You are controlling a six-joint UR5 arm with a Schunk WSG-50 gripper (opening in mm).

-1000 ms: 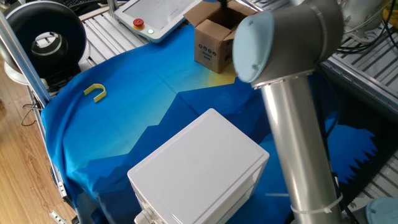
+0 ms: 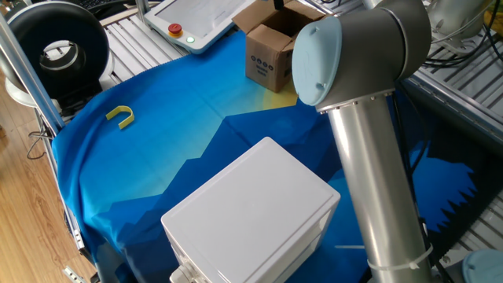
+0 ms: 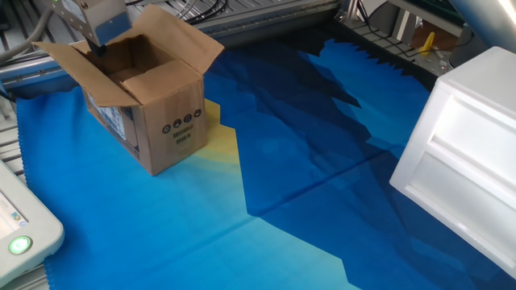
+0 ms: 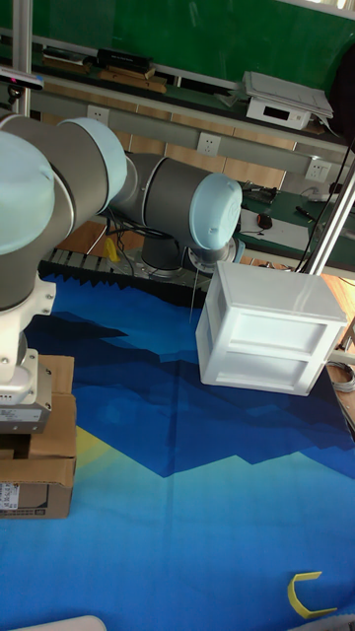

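Over the open cardboard box point(image 3: 173, 133) hangs my gripper point(image 3: 97, 49), its dark tip just above the opening in exterior view 2. Only a small dark end of it shows at the top edge of exterior view 1, and in exterior view 3 the box flaps hide its fingers. Whether the fingers are open or shut does not show, nor whether anything is between them. The box stands upright with its flaps spread, and its inside is mostly shaded. A yellow curved strip point(image 2: 121, 117) lies on the blue cloth point(image 2: 169, 102), well away from the gripper.
A white drawer unit point(image 4: 268, 326) stands on the cloth across from the box. The arm's elbow point(image 2: 318, 63) looms to the right of them in exterior view 1. A control tablet point(image 2: 196, 20) with a red button lies near the box. Open cloth stretches around the yellow strip.
The arm's elbow has shifted slightly left, and the dark gripper end above the box has moved a little, also to the left. Over the last second the arm has shifted only slightly.
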